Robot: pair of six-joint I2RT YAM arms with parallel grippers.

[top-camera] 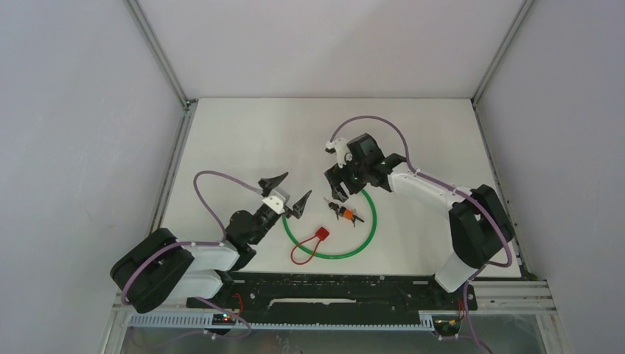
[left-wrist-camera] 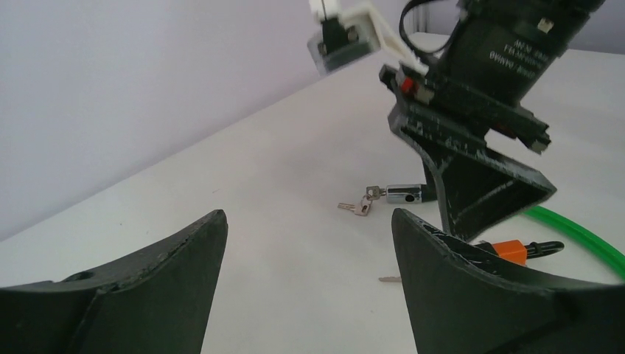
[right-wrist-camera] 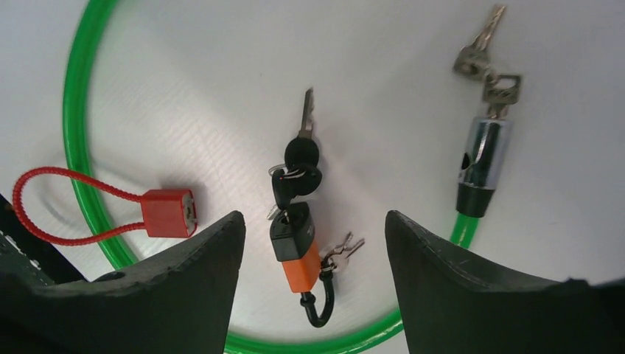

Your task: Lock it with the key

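A black-and-orange lock (right-wrist-camera: pixel 298 262) lies on the table with a black-headed key (right-wrist-camera: pixel 302 151) at its top end and a small silver key beside its black shackle. Farther right, a silver lock cylinder (right-wrist-camera: pixel 486 155) sits at the end of a green cable (right-wrist-camera: pixel 81 110); one silver key (right-wrist-camera: pixel 501 92) stands in it, another (right-wrist-camera: pixel 472 59) hangs from that. A red padlock (right-wrist-camera: pixel 168 212) with a red cord rests at left. My right gripper is open above the black-and-orange lock, nothing between its fingers. To the left, my left gripper (top-camera: pixel 298 184) stands open and empty, its fingers apart.
The green cable curves round the black-and-orange lock on the white table (top-camera: pixel 236 133). The red padlock lies nearer the front edge. Back and left areas of the table are otherwise bare. In the left wrist view, the right gripper's body looms close at upper right.
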